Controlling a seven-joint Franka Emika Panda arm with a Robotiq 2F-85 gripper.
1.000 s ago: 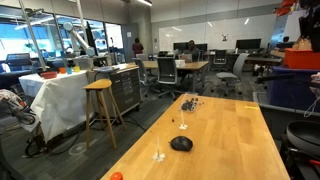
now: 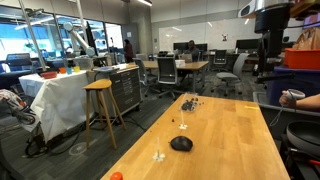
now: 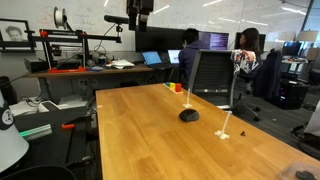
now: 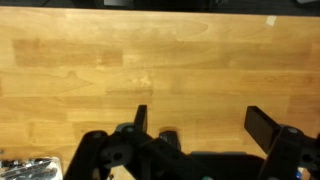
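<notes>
High above the right side of the wooden table (image 2: pixel 215 140) hangs my gripper, its fingers wide apart with nothing held between them. In exterior view 2 the gripper (image 3: pixel 133 25) is near the top edge, well clear of the tabletop. A rounded black object (image 2: pixel 181 143) rests on the table, also visible as a black object (image 3: pixel 189 115) in the other exterior view. The wrist view has a small dark object (image 4: pixel 169 134) low in the picture, partly hidden by the gripper; whether it is the same one I cannot tell.
Two thin white upright sticks on bases, one nearer (image 2: pixel 158 154) and one farther (image 2: pixel 182 125), stand on the table. A red round thing (image 2: pixel 116 176) lies at the near edge. Small dark items (image 2: pixel 191 104) cluster farther back. Much of the tabletop is bare.
The arm has come in from the right edge of exterior view 1, moving leftward over the table. The objects on the table have stayed put.
</notes>
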